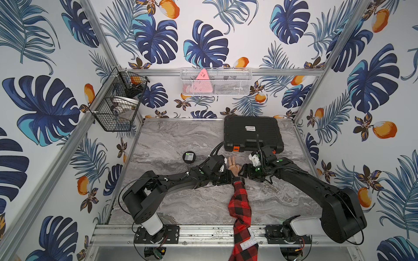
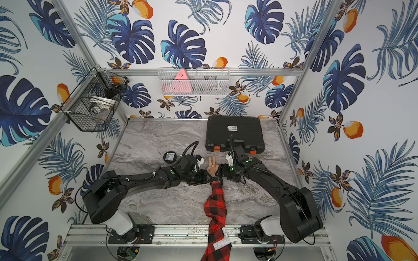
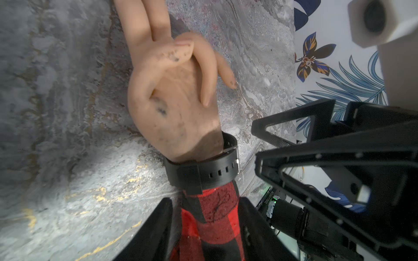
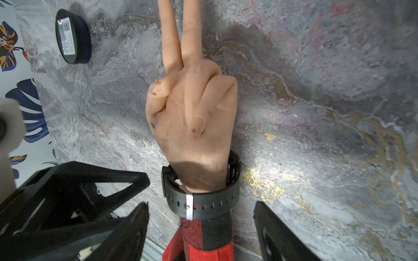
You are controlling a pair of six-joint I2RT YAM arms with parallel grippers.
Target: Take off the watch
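Observation:
A mannequin hand (image 4: 191,130) with two fingers raised lies on the marble table, a red plaid sleeve (image 1: 239,204) below it. A black watch strap (image 4: 204,202) circles the wrist, its metal piece visible in the right wrist view. My left gripper is open at the hand's left side, its blurred fingertips below the strap in its wrist view. My right gripper stands open from the other side, fingertips flanking the sleeve just below the strap. Nothing shows held by either.
A black case (image 1: 253,132) lies at the back right. A small round black object (image 4: 74,41) sits left of the hand. Wire baskets hang on the back and left frames. The two grippers are close together around the hand.

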